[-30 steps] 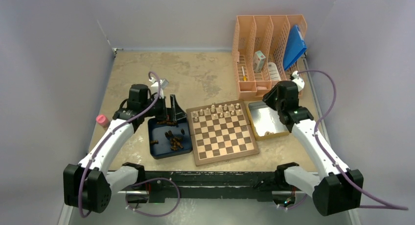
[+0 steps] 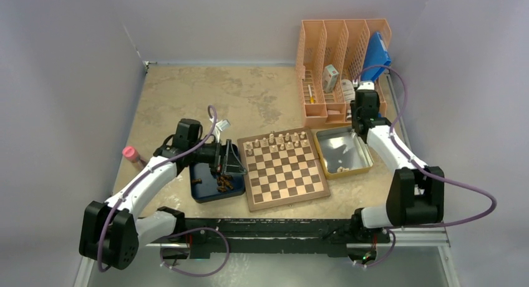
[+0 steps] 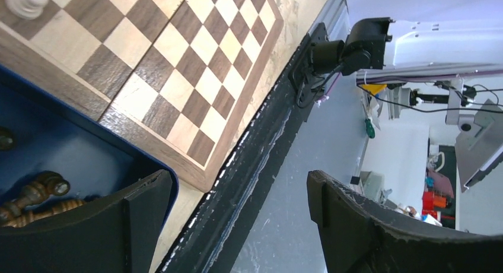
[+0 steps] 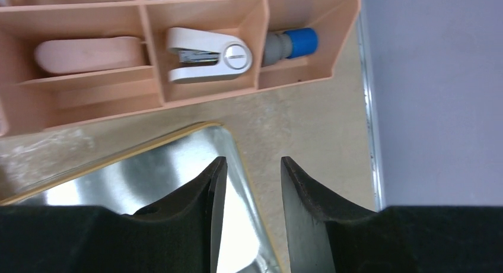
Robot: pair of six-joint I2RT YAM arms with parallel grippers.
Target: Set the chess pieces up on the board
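Note:
The chessboard lies in the middle of the table, with several light pieces standing along its far side. Dark pieces lie in a heap inside the blue tray left of the board. Over that tray's right edge my left gripper stands open, its fingers wide apart with nothing between them. A few light pieces rest in the metal tray on the right. Above that tray's far right corner is my right gripper, part open and empty between its fingers.
A peach organizer stands behind the metal tray, holding a stapler, a blue-capped bottle and a blue folder. A pink-red cylinder is at the far left. The table's back left is bare.
My left gripper has moved right and slightly toward the front, over the blue tray's right edge. The right arm has swung, its gripper turning from pointing left to pointing down over the metal tray.

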